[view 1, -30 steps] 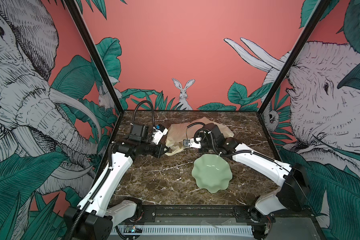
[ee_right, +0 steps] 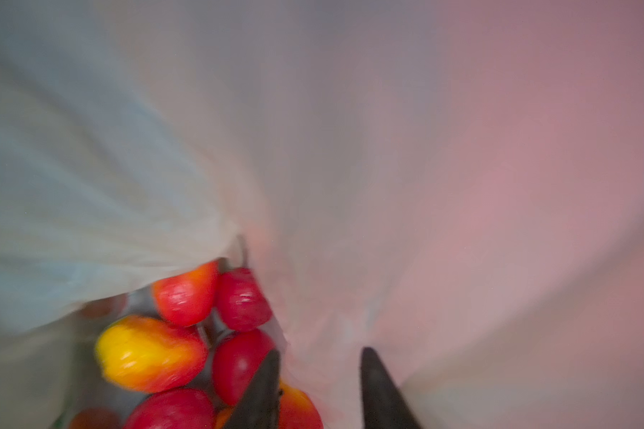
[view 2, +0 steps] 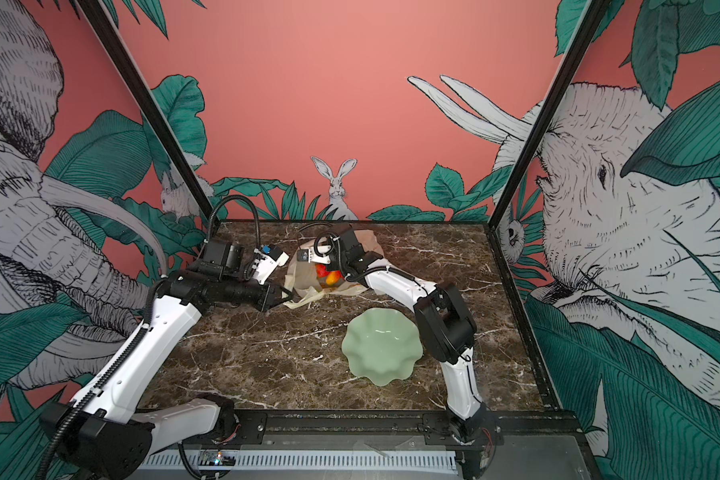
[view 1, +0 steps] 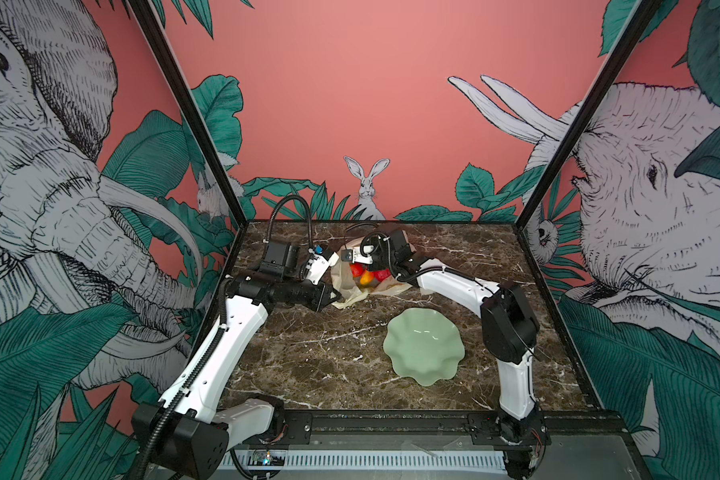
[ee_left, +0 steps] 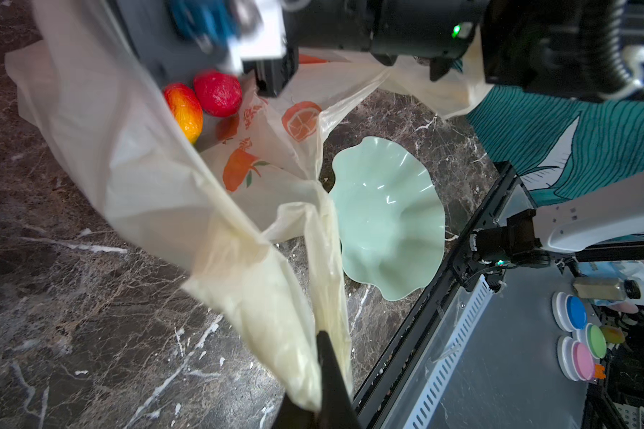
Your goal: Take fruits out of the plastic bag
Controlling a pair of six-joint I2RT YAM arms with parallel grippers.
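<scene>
A pale plastic bag [ee_left: 121, 143] with printed fruit lies at the table's back centre, holding several red and yellow fruits [ee_right: 150, 354] [view 1: 365, 278]. My left gripper is shut on the bag's rim, at its left side, as the left wrist view shows. My right gripper reaches into the bag's mouth, its fingers apart with nothing between them, beside and above the fruits. In both top views the right gripper's fingers are hidden behind its own housing and the bag.
A green scalloped bowl [view 1: 424, 348] sits on the dark marble table [view 1: 288, 360] in front of the bag. The table's front left and right side are mostly clear.
My right arm has swung back and left, over and into the bag, and the fruits now show in the top left view. My left gripper has hardly moved.
</scene>
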